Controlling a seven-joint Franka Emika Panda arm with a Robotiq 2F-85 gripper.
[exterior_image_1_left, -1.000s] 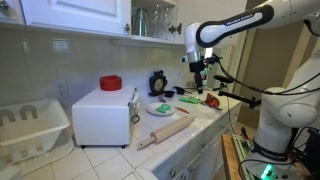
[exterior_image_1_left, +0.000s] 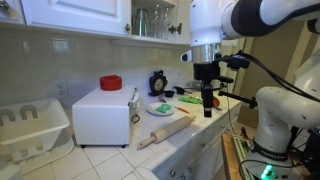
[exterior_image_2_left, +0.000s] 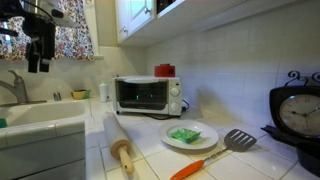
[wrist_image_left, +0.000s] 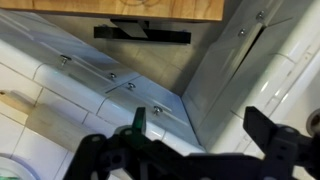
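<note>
My gripper (exterior_image_2_left: 38, 66) is high up at the left of exterior view 2, pointing down with its two fingers apart. In the wrist view, the black fingers (wrist_image_left: 139, 120) stand well apart, and only floor and cabinet fronts show between them. A wooden rolling pin (exterior_image_1_left: 171, 129) lies on the white tiled counter, to the left of the gripper in exterior view 1. Beyond it sits a white plate (exterior_image_2_left: 188, 135) with a green item (exterior_image_2_left: 184, 134) on it. An orange-handled spatula (exterior_image_2_left: 238, 141) rests by the plate. Nothing touches the gripper.
A white toaster oven (exterior_image_2_left: 148, 94) stands against the wall with a red container (exterior_image_1_left: 111, 83) on top. A black clock (exterior_image_2_left: 298, 107) is at the far end. At the left are a dish rack (exterior_image_1_left: 32, 133) and a sink (exterior_image_2_left: 40, 112). Upper cabinets (exterior_image_1_left: 75, 15) overhang the counter.
The arm has swung toward the exterior view 1 camera and looks much larger there. Its gripper stays to the right of the rolling pin. The counter items have not moved.
</note>
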